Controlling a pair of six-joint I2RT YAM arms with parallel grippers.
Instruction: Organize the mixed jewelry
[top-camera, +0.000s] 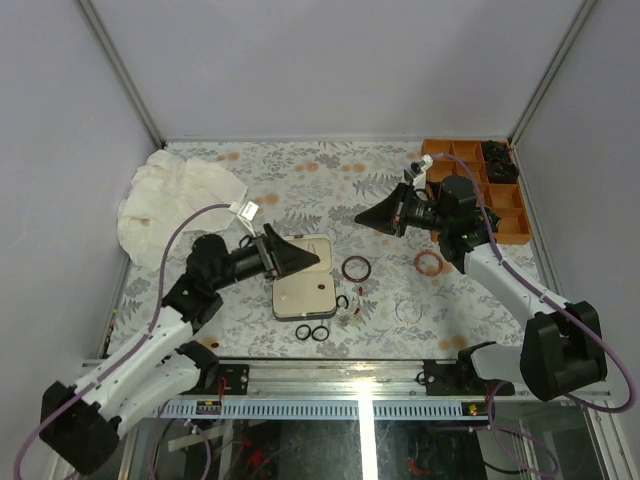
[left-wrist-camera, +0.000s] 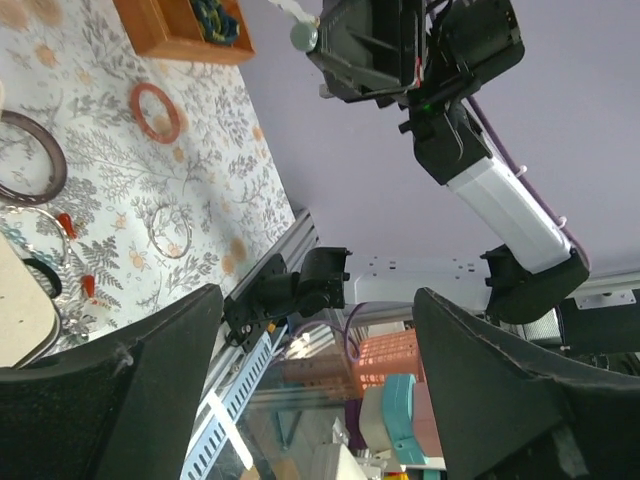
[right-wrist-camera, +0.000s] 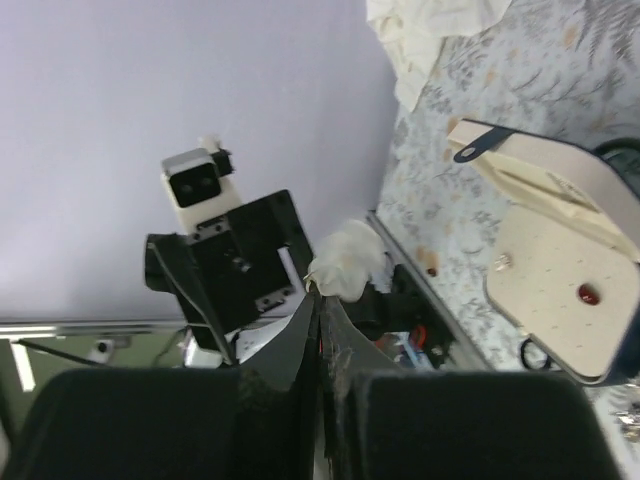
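Note:
A cream jewelry box (top-camera: 305, 296) lies open mid-table, a dark red bead (right-wrist-camera: 588, 294) inside it. Over its lid hovers my left gripper (top-camera: 305, 258), fingers apart and empty in the left wrist view. My right gripper (top-camera: 372, 222) is shut above the table behind the dark brown bangle (top-camera: 356, 269); nothing shows between its fingers. An orange-red bangle (top-camera: 428, 263) and a thin silver bangle (top-camera: 408, 312) lie to the right. Red-tipped earrings (left-wrist-camera: 66, 225) rest beside the box, and two black rings (top-camera: 320, 333) sit in front of it.
An orange-brown compartment tray (top-camera: 510, 225) with dark bundles (top-camera: 501, 168) stands at the back right, partly hidden by my right arm. A crumpled white cloth (top-camera: 165, 205) covers the back left. The back middle of the table is clear.

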